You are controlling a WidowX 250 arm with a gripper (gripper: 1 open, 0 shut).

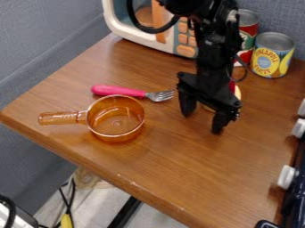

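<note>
My black gripper (pixel 202 113) hangs low over the wooden table (pixel 155 178), right of the middle, its two fingers spread apart. A small red and yellow item (pixel 234 92) is partly hidden behind it. An amber glass pot (pixel 116 129) with a handle sits to the left, and a fork with a pink handle (pixel 117 91) lies behind the pot, left of the gripper.
Two cans stand at the back right, a yellow one (pixel 273 60) and a red one (pixel 248 31). A white toy appliance (pixel 119 18) is at the back. A dark object with white knobs (pixel 290 205) lines the right edge. The front of the table is clear.
</note>
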